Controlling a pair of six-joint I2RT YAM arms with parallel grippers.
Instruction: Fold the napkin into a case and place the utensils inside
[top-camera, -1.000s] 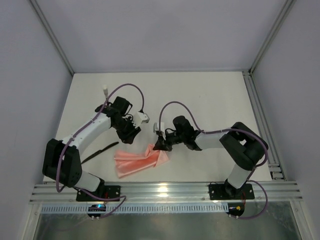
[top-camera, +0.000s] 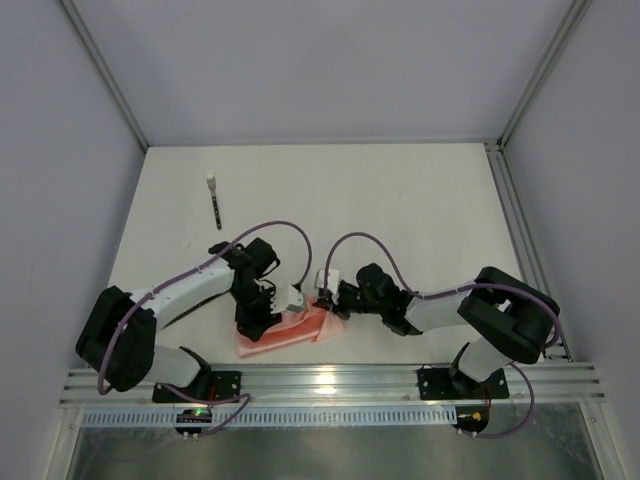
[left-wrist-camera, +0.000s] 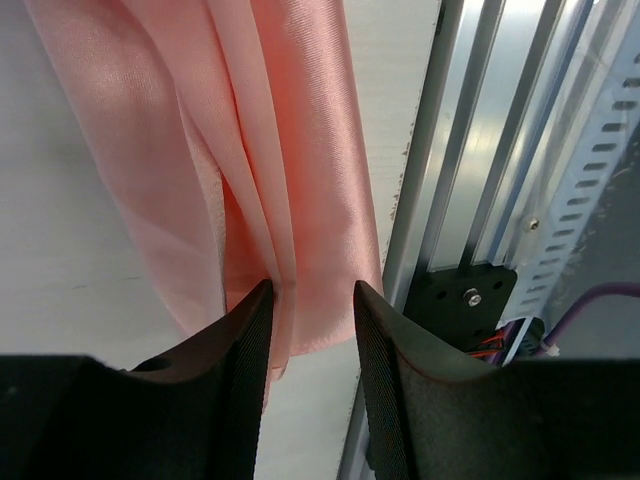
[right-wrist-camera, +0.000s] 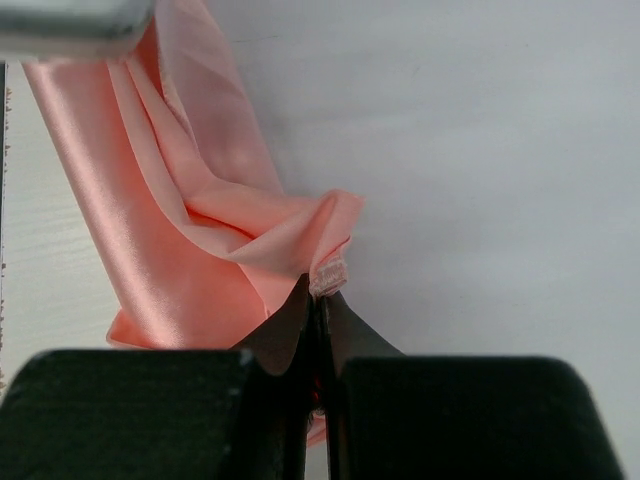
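Note:
The pink napkin (top-camera: 290, 334) lies folded in loose, rumpled layers near the table's front edge. My right gripper is shut on a bunched part of its right end. Over the napkin's left end is my left gripper, its fingers partly open. In the left wrist view, one fingertip (left-wrist-camera: 263, 298) is close against a narrow fold, and the flat pink layer passes beneath the gap; whether they touch I cannot tell. Two utensils lie left: a fork-like one (top-camera: 215, 200) with a pale head and dark handle, and a dark, slim one (top-camera: 190, 310) partly hidden by the left arm.
A metal rail (top-camera: 330, 376) runs along the table's front edge, close to the napkin. The white tabletop (top-camera: 400, 190) is bare across the back and right. Both arms reach in from the front corners.
My left gripper has come down and toward the front, from behind the napkin to over its left end. The right gripper has shifted slightly right and frontward with the napkin's end.

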